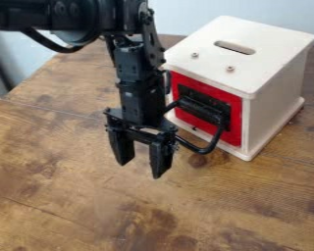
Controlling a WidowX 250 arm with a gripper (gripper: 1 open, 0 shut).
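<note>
My black gripper (141, 152) hangs over the wooden table, its two fingers apart and pointing down with nothing seen between them. Behind it to the right stands a pale wooden box (274, 108) with a slot and two small knobs or screws on its top. Its red front panel (231, 137) carries a black fitting, partly hidden by the arm and a black cable or tube beside the gripper.
The wooden table (68, 186) is bare to the left of and in front of the gripper. A white wall or surface lies beyond the table's back edge at upper left.
</note>
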